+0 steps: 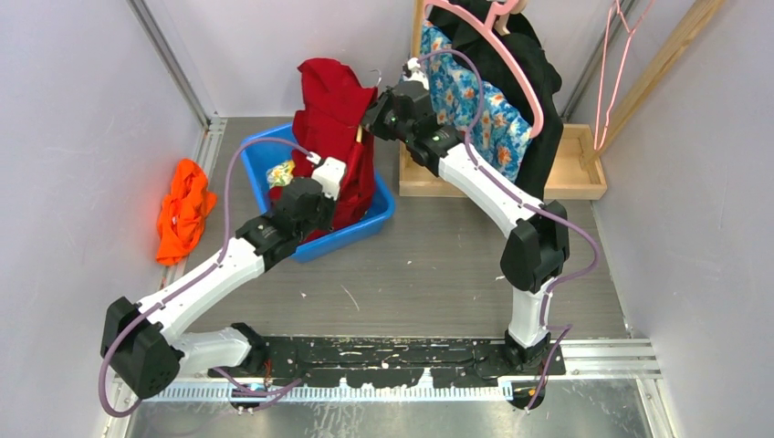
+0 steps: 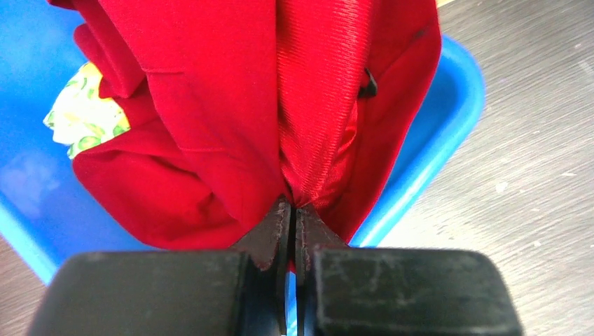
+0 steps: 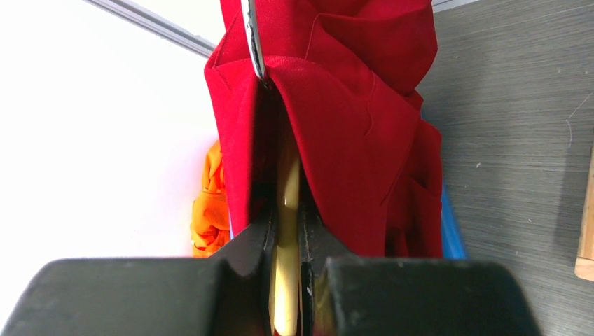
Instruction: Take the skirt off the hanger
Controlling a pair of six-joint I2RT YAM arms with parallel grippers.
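Note:
The red skirt (image 1: pixel 324 100) drapes over a light wooden hanger with a metal hook (image 3: pixel 253 38), its lower part lying in the blue bin (image 1: pixel 356 235). My left gripper is shut on the red fabric (image 2: pixel 308 147) low over the bin, the cloth running into its fingertips. My right gripper grips the hanger bar (image 3: pixel 287 175), which stands between its fingers beneath the red cloth.
A rack at the back right holds a floral garment (image 1: pixel 488 128), a black one and pink hangers above a wooden tray (image 1: pixel 575 187). Orange cloth (image 1: pixel 183 210) lies left of the bin. The front floor is clear.

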